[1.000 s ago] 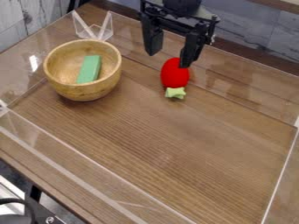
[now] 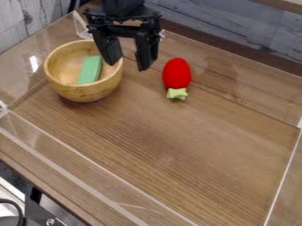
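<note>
My black gripper (image 2: 125, 55) hangs high at the top centre, open, with its fingers over the right side of a wooden bowl (image 2: 88, 93). A green block (image 2: 90, 71) lies inside the bowl. To the right, a red oval object with a pale green tip (image 2: 177, 74) lies on the wooden table (image 2: 177, 159), apart from the gripper.
The lower and right parts of the table are otherwise clear. A grey wall stands behind the left and top edges.
My gripper has moved left, from above the red object toward the bowl. The bowl, block and red object look unmoved.
</note>
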